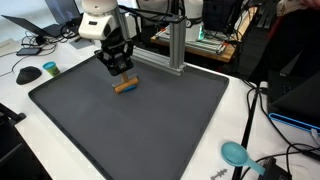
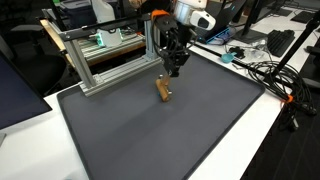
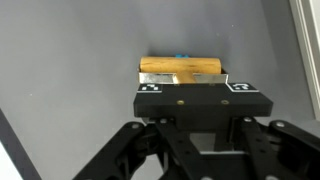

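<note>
A light brown wooden piece with a rounded bar [image 3: 180, 65] and a short stem [image 3: 185, 77] appears below the camera in the wrist view. My gripper is shut on the stem, with silvery finger surfaces [image 3: 155, 78] at either side. In exterior view 1 the wooden piece [image 1: 126, 86] is low over the grey table mat, under the arm. From the other side, exterior view 2 shows the same wooden piece [image 2: 163, 92] just under the gripper. A small blue patch [image 3: 182, 57] peeks out beside the bar; what it belongs to cannot be made out.
Grey mat [image 1: 150, 125] lies bare in front of and to the right of the arm. A metal frame post [image 1: 177, 35] stands close behind. A green cup [image 1: 51, 69] and a dark object [image 1: 28, 75] are at the left; a light blue round item [image 1: 236, 154] lies off the mat.
</note>
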